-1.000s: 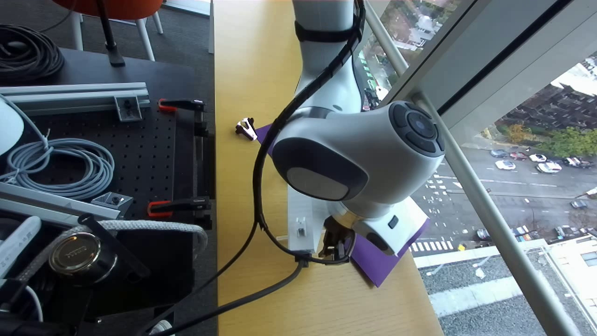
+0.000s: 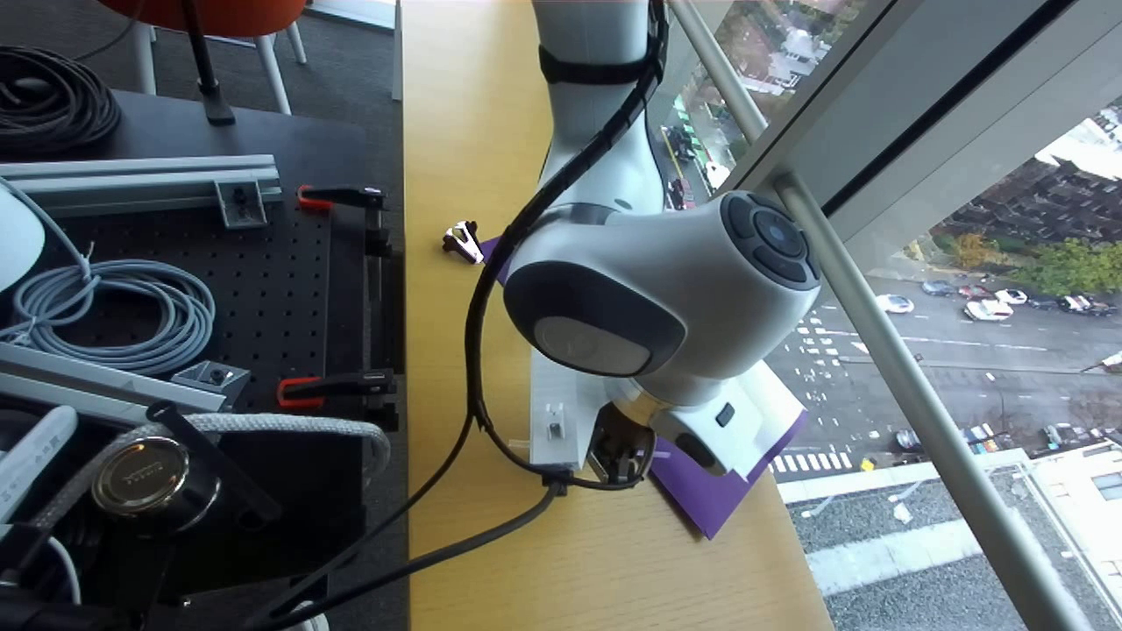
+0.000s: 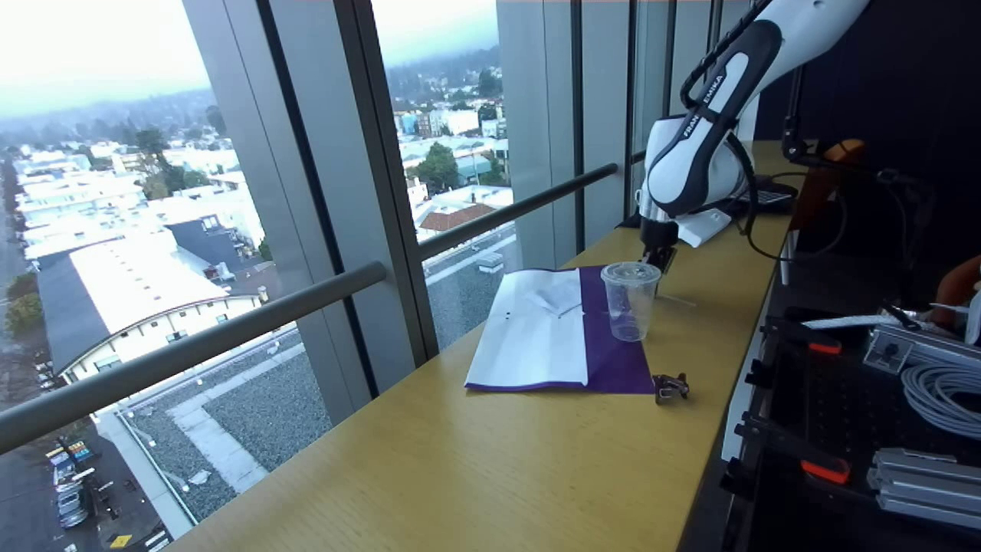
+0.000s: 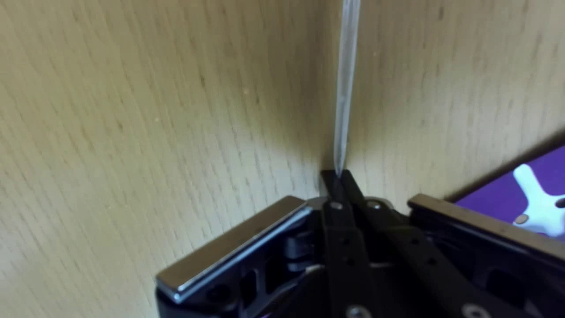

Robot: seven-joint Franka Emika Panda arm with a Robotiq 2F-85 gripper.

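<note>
A thin clear straw (image 4: 346, 79) runs up from my gripper in the wrist view, pinched partway along its length between the black fingertips. The fingers are closed together, low over the wooden table. In the second exterior view the gripper (image 3: 662, 261) is behind a clear lidded plastic cup (image 3: 629, 308), which partly hides the fingertips. A faint piece of the straw (image 3: 677, 300) shows right of the cup. In the first exterior view the wrist and cable cover most of the gripper.
The cup stands on a purple folder (image 3: 602, 359) with white paper (image 3: 538, 345) on it. A metal staple remover (image 3: 671, 387) lies at the folder's corner. Bare table (image 3: 460, 469) extends toward the near side, with a window rail (image 3: 515, 213) along one edge.
In the first exterior view the arm and gripper have shifted slightly left. The straw's visible end has moved left with them, while the folder and staple remover stayed put.
</note>
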